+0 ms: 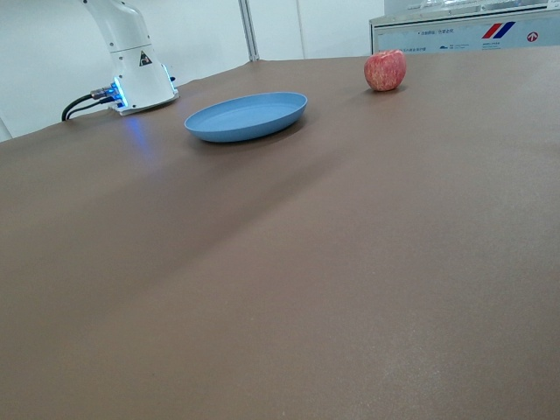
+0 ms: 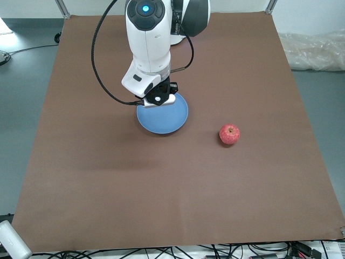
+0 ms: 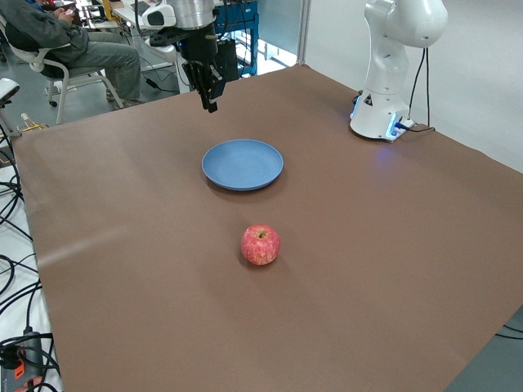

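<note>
A round blue plate lies on the brown table, and a red apple rests on the bare table apart from it. My white arm reaches over the plate from above in the left view, its end hiding the plate's far part. In the right view my black gripper hangs high above the table beyond the plate, pointing down; whether it is open or shut is unclear.
The table is otherwise clear. My white robot arm stands at the table's edge in the right view. Cables and equipment run along one edge, outside the tabletop. A person sits in the background.
</note>
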